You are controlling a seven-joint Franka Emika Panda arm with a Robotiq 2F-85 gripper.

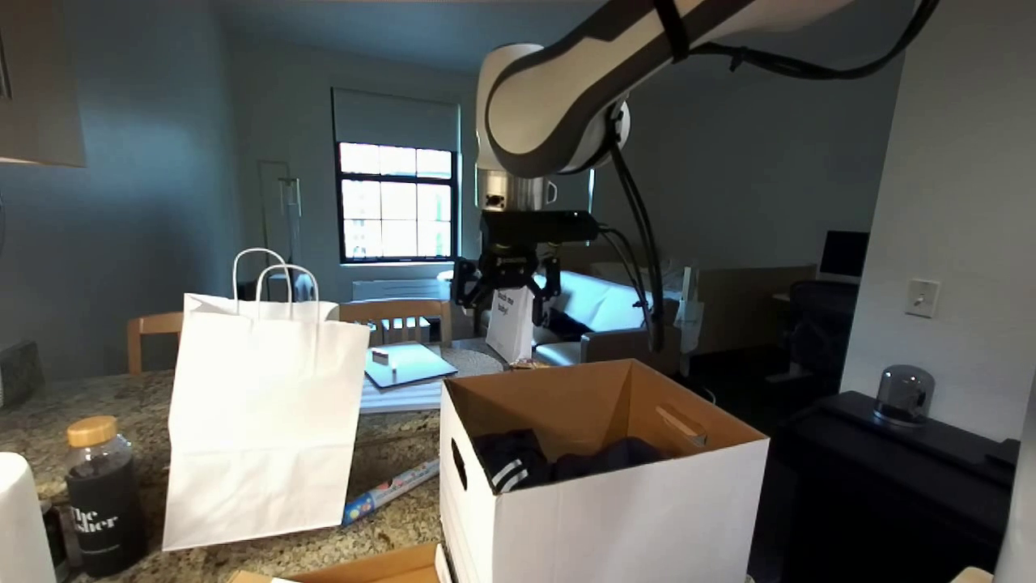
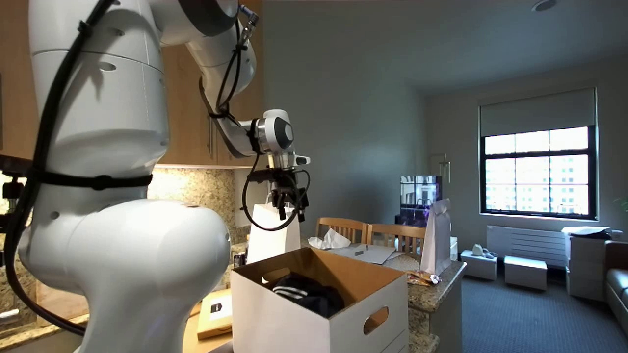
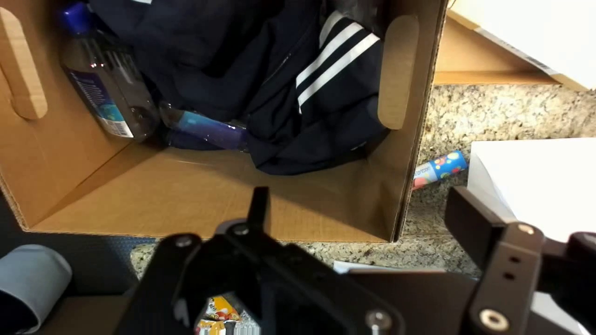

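My gripper [image 1: 507, 303] is open, with nothing between its fingers, above the far left part of the white cardboard box [image 1: 622, 529]. In exterior view 2 the gripper [image 2: 290, 214] likewise hangs higher than the box rim. Looking down in the wrist view, I see dark clothing with white stripes [image 3: 341, 67] inside the box. A clear bottle with a blue cap [image 3: 109, 83] leans in one corner of it, and a second bottle with a blue-purple label [image 3: 209, 129] lies partly under the cloth. The fingers [image 3: 258, 209] show spread wide apart.
A white paper bag [image 1: 267, 418] and a dark bottle with a wooden lid [image 1: 102, 500] stand left of the box. Between bag and box lies a colourful tube [image 1: 388, 491]. Farther back are another white bag [image 2: 435, 238] and a snack packet [image 2: 422, 277].
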